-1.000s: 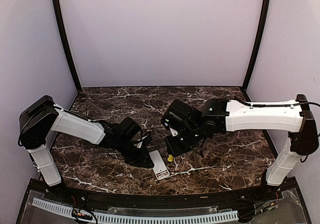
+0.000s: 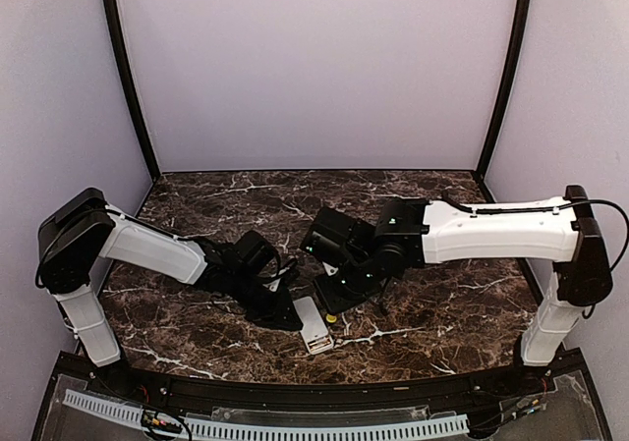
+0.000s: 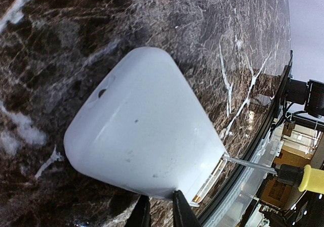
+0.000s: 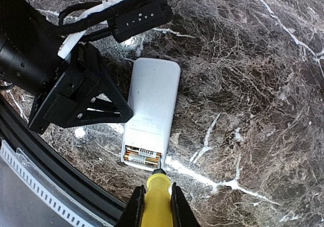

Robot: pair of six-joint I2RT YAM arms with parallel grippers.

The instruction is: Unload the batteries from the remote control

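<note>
The white remote (image 2: 313,318) (image 3: 142,121) (image 4: 152,100) lies face down on the dark marble table, its battery bay open with batteries (image 4: 142,155) inside. My left gripper (image 2: 295,323) is shut on the remote's side. My right gripper (image 2: 329,303) is shut on a yellow-handled screwdriver (image 3: 309,179), whose metal shaft reaches the edge of the battery bay at the end of the batteries, as the left and right wrist views show.
The table's front edge with a dark rail (image 2: 295,390) runs close below the remote. Bare marble (image 2: 295,195) spreads behind both arms and to the right of the remote.
My right gripper with the screwdriver has moved slightly left toward the battery bay. The left arm and the remote show no visible change.
</note>
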